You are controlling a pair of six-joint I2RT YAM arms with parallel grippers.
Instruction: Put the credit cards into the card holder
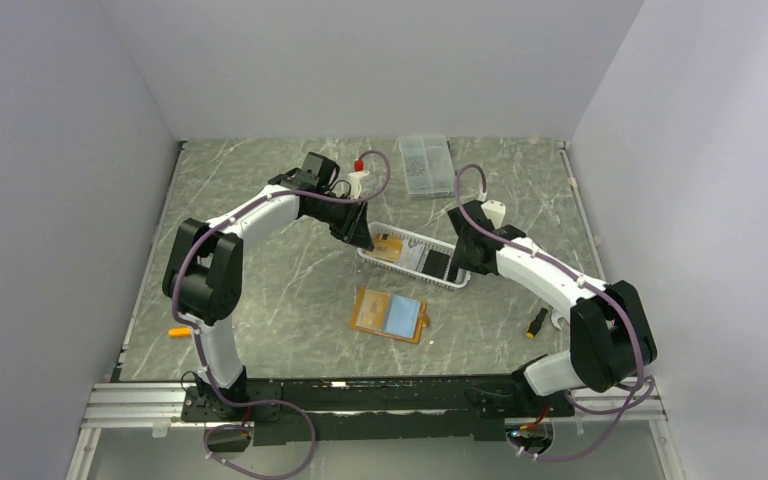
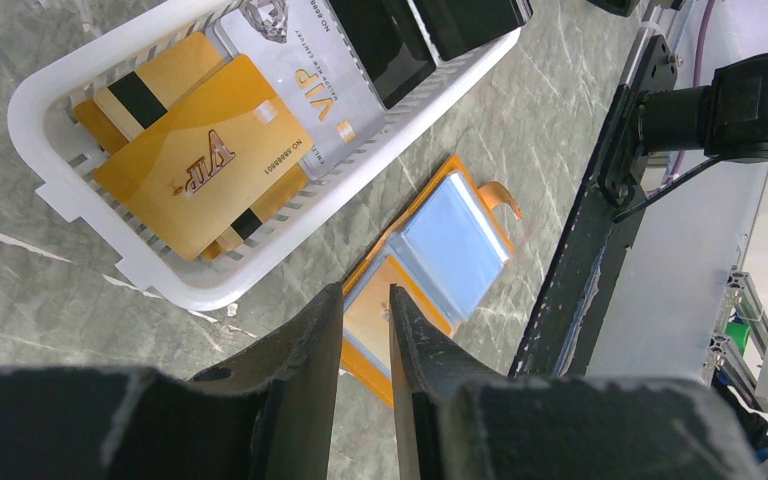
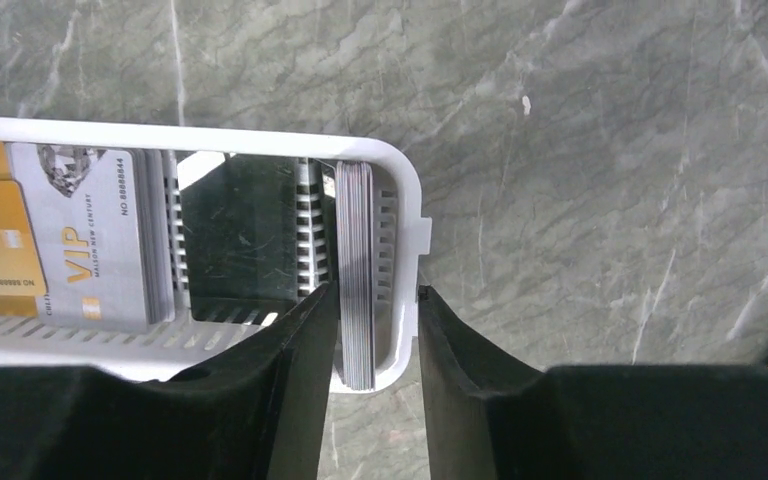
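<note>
The white basket holds gold cards, silver VIP cards and black cards. A stack of cards stands on edge at its right end, between the fingertips of my right gripper, which are part open; whether they touch it is unclear. My left gripper hovers over the basket's left end, fingers slightly apart, nothing visible between them. An orange holder with gold and blue cards lies in front of the basket.
A clear plastic box sits at the back. An orange-handled object lies front left, a screwdriver front right. The table left of the holder is clear.
</note>
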